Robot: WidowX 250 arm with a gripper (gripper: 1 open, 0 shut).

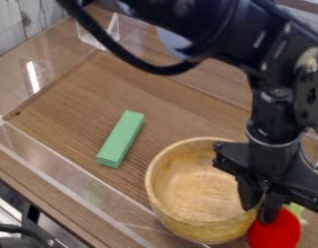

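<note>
My black gripper [259, 194] reaches down at the right, over the right rim of a yellow wooden bowl [181, 194], just above a red object [275, 232] at the bottom right. Whether its fingers hold the bowl's rim or the red object is hidden. A small light green item [297, 210] shows partly behind the red object.
A green block [120, 139] lies left of the bowl on the wooden table [71, 116]. A clear container [98, 29] is at the top left edge. The table's left and middle are largely free.
</note>
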